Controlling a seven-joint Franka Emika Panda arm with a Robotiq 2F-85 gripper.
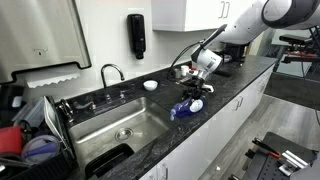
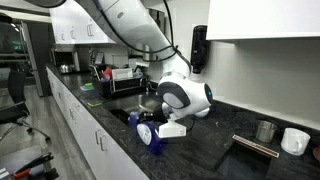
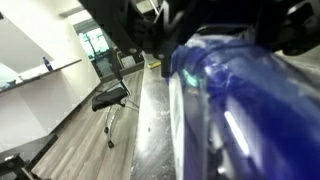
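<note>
A shiny blue-and-purple bag-like package fills the right side of the wrist view, close against the dark gripper, which is shut on it. Its exact kind is hard to make out. From the second exterior view, the blue package shows at the counter's front edge, below the white arm. In the first exterior view, the same package sits at the right of the sink, tilted. Whether it touches the counter cannot be told.
The sink lies left of the arm, with a dish rack beyond it. A white bowl stands at the back wall. Metal and white pots stand at the counter's far end.
</note>
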